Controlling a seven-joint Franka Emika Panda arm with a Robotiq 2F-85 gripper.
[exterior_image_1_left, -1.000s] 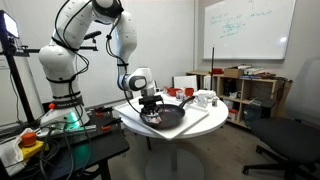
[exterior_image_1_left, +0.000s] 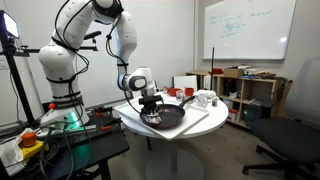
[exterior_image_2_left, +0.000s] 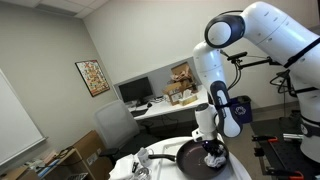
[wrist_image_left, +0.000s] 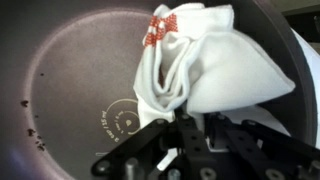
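A white cloth (wrist_image_left: 235, 75) with a red-orange stripe is bunched between the fingers of my gripper in the wrist view, the fingers shut on it. Under it spreads the dark inside of a pan (wrist_image_left: 85, 85), with a round printed mark on its bottom and a few dark specks toward the left. From the second outside camera the cloth (exterior_image_2_left: 215, 160) shows as a pale crumple inside the pan (exterior_image_2_left: 190, 167). My gripper (exterior_image_1_left: 151, 104) is low over the pan (exterior_image_1_left: 174, 121) in the first outside view. The fingertips are largely covered by the cloth.
The pan's handle (exterior_image_1_left: 188, 99) points toward the back of the round white table (exterior_image_1_left: 212, 121). White mugs (exterior_image_1_left: 204, 98) and red items (exterior_image_1_left: 188, 91) stand beyond the pan. Bare tabletop shows at the right. A black chair (exterior_image_1_left: 285, 140) is off to the right.
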